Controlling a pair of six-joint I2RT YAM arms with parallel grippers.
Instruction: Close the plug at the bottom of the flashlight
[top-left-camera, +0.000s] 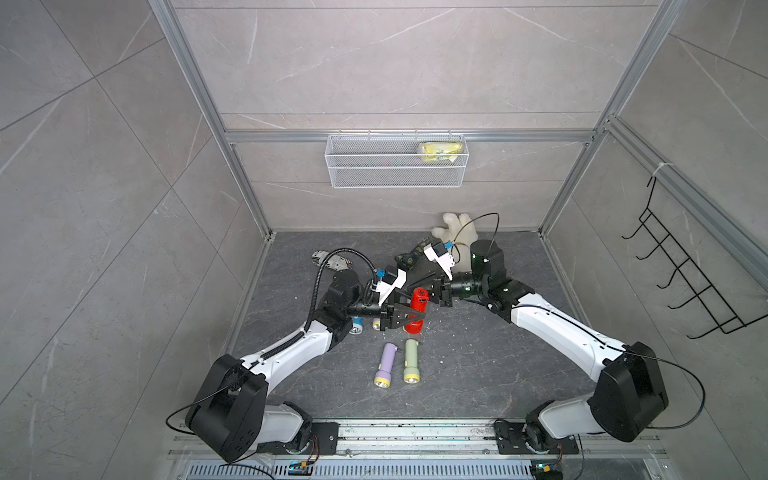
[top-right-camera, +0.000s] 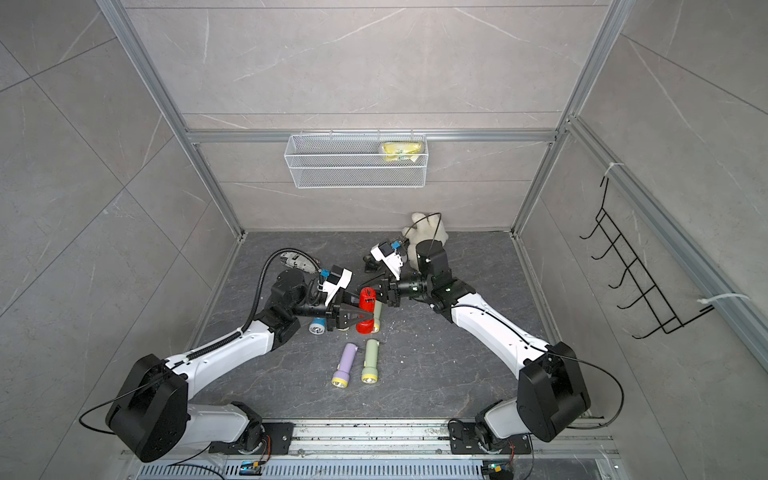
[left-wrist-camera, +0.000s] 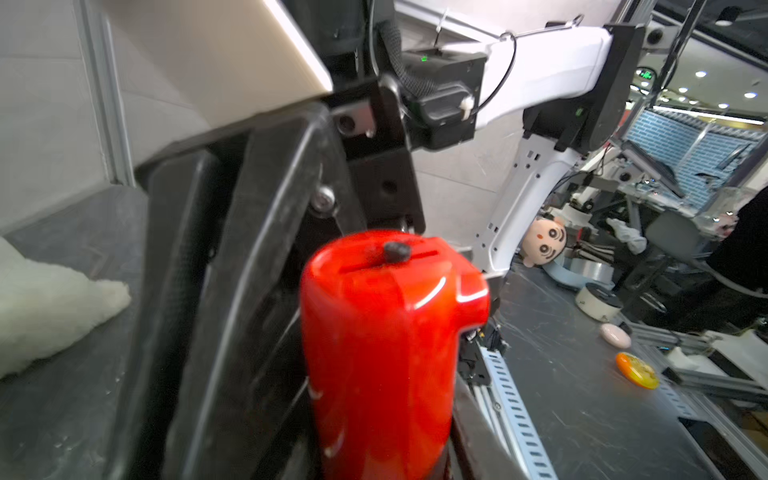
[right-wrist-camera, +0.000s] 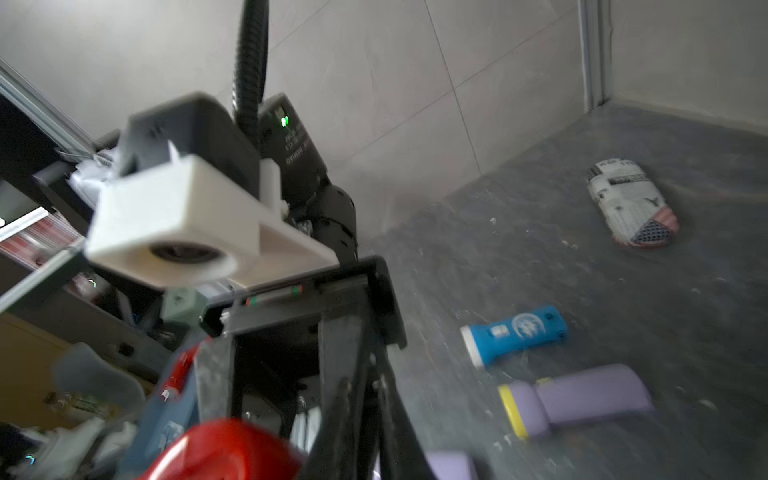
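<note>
The red flashlight (left-wrist-camera: 376, 352) is held upright in my left gripper (top-left-camera: 412, 315), which is shut on it. Its bottom end faces up in the left wrist view, with a small dark plug on it. My right gripper (top-right-camera: 376, 289) is right beside that end, its black fingers filling the left of the left wrist view. They look shut; whether anything is pinched between them is hidden. In the right wrist view only part of the red body shows at the lower edge, blurred.
Purple (top-left-camera: 385, 364) and green (top-left-camera: 412, 360) flashlights lie in front, a blue one (right-wrist-camera: 516, 332) and others under the arms. A plush toy (top-right-camera: 424, 228) and a patterned object (right-wrist-camera: 632, 200) lie behind. The wire basket (top-left-camera: 352, 164) hangs on the back wall.
</note>
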